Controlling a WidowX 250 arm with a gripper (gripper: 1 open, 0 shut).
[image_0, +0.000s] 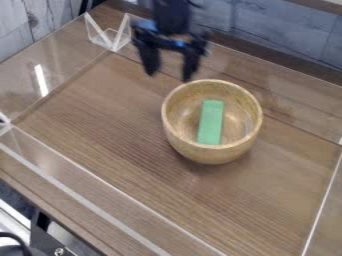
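Note:
My gripper (163, 62) is motion-blurred at the top centre of the camera view, above and behind a wooden bowl (182, 141), apart from it; its fingers are open. The bowl holds a mint-green block (210, 122) lying along its length.
The wooden table (94, 150) is mostly clear around the bowl. Its left edge runs along the left of the view, with a clear V-shaped plastic piece (111, 30) at the upper left and dark clutter at the lower-left corner.

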